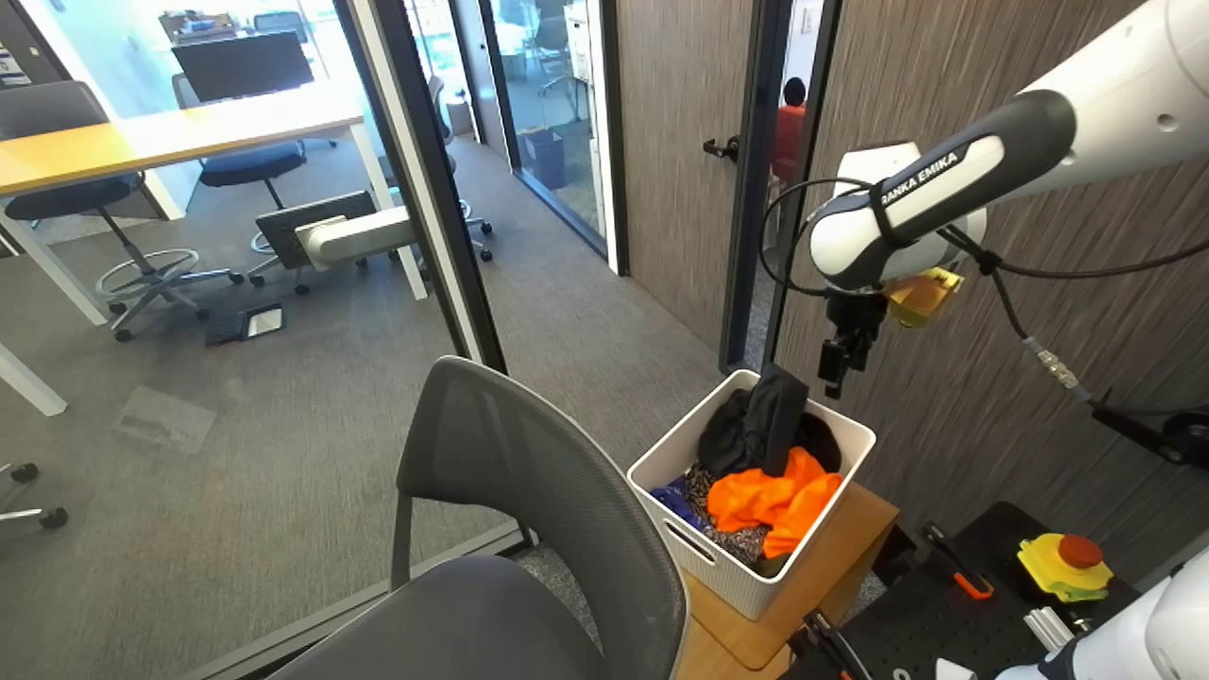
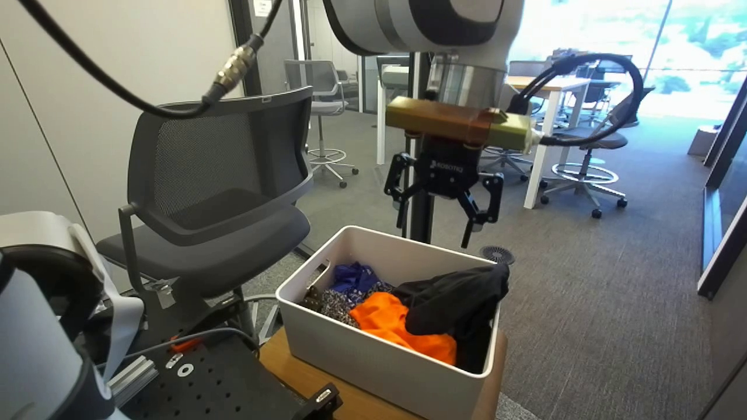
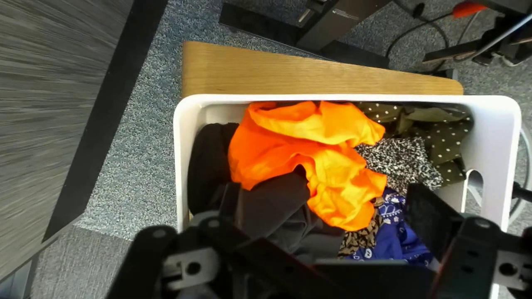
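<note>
A white bin (image 2: 392, 381) full of cloths stands on a wooden surface. Inside are an orange cloth (image 3: 319, 154), a black cloth (image 2: 458, 297) draped up over the bin's rim, a blue patterned cloth (image 3: 396, 236), a speckled black-and-white cloth (image 3: 401, 162) and a dark green dotted cloth (image 3: 444, 139). My gripper (image 2: 434, 238) hangs above the bin, pointing down, its fingers apart with nothing between them. In the wrist view its fingers cover part of the bin's near side. No cloth is touched, as far as shows.
A grey chair (image 1: 544, 487) stands close beside the bin. On the other side is a black perforated table (image 2: 210, 378) with tools, plus a red-topped yellow button (image 1: 1071, 561). A wood-grain wall (image 1: 963, 295) rises behind the arm. Between my gripper and the bin the air is clear.
</note>
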